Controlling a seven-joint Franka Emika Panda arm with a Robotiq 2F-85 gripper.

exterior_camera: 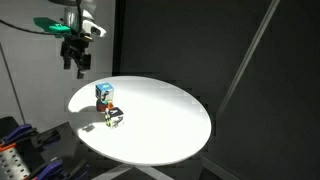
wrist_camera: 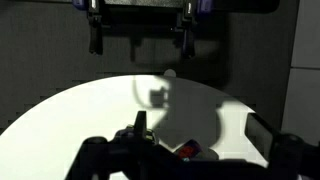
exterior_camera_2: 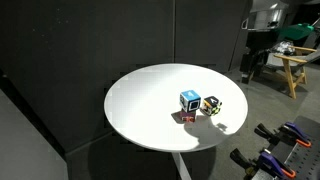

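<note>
My gripper (exterior_camera: pixel 75 69) is up in the air at the left edge of the round white table (exterior_camera: pixel 160 110). In the wrist view its two fingers (wrist_camera: pixel 95 38) stand wide apart with nothing between them. On the table, a blue and white box (exterior_camera_2: pixel 190 100) appears to rest on a red object (exterior_camera_2: pixel 187 117). Beside them lies a dark box with pale and coloured faces (exterior_camera_2: pixel 211 105). In the wrist view the red object (wrist_camera: pixel 187 150) shows low in the frame, partly hidden by dark hardware.
Most of the white tabletop (exterior_camera_2: pixel 140 95) is bare. A wooden chair (exterior_camera_2: pixel 291 65) stands behind the arm. The robot's base with its cables (exterior_camera: pixel 20 150) is beside the table, and dark screens (exterior_camera: pixel 160 40) rise behind it.
</note>
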